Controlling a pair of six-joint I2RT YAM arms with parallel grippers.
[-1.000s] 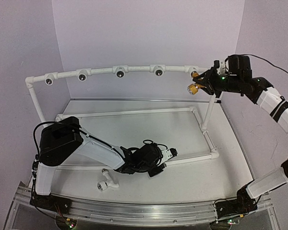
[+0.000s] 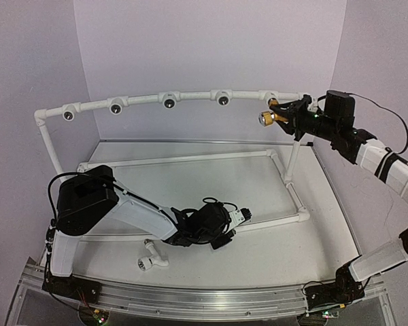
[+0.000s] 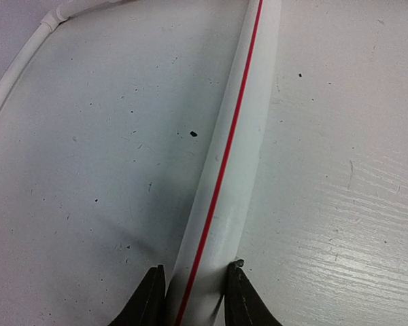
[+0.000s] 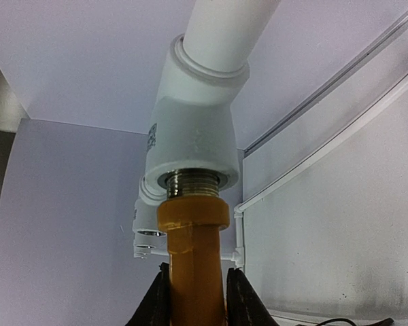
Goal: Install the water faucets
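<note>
At the rightmost tee (image 4: pixel 190 136) of the upper pipe, my right gripper (image 2: pixel 282 115) is shut on a brass-coloured faucet (image 4: pixel 194 251), whose threaded end meets the tee's socket with threads still showing. In the top view the faucet's knurled end (image 2: pixel 265 119) points toward the front left. My left gripper (image 2: pixel 234 231) is low at the frame's front bar (image 3: pixel 217 170); the left wrist view shows its fingers on either side of that white, red-striped pipe, though whether they grip it is unclear.
The upper pipe (image 2: pixel 139 100) has several other tees with dark open sockets. A loose white pipe fitting (image 2: pixel 149 261) lies on the front left of the board (image 2: pixel 313 251). The board's front right is clear.
My right gripper and the faucet have shifted slightly left and the wrist has turned a little; the upper pipe has moved very slightly. The left arm is still.
</note>
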